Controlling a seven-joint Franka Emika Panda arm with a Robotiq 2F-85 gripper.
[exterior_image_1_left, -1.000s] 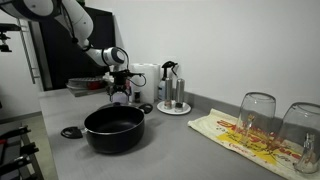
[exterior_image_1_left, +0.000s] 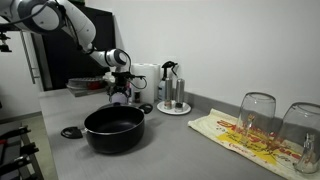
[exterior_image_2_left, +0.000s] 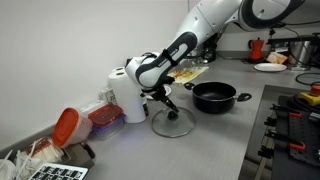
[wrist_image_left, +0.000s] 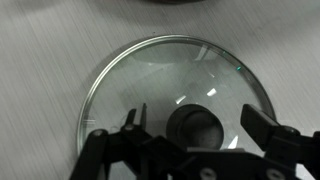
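Observation:
A clear glass lid (wrist_image_left: 130, 90) with a metal rim and a black knob (wrist_image_left: 195, 128) lies flat on the table, as exterior view 2 shows. My gripper is open above it, its fingers on either side of the knob in the wrist view. Whether they reach down to the knob's height is hard to tell. The same gripper (exterior_image_2_left: 168, 102) appears just over the lid (exterior_image_2_left: 174, 124) in exterior view 2. Beside the lid stands a black two-handled pot (exterior_image_1_left: 114, 130), uncovered.
Upside-down glasses (exterior_image_1_left: 256, 115) stand on a patterned cloth (exterior_image_1_left: 222, 128). Bottles on a small plate (exterior_image_1_left: 173, 108) are behind the pot. Red containers (exterior_image_2_left: 70, 127) and a white roll (exterior_image_2_left: 125, 97) sit near the lid. Bare table lies in front of it.
The arm and gripper have shifted slightly to the right in exterior view 1. Both pot and glasses have stayed put.

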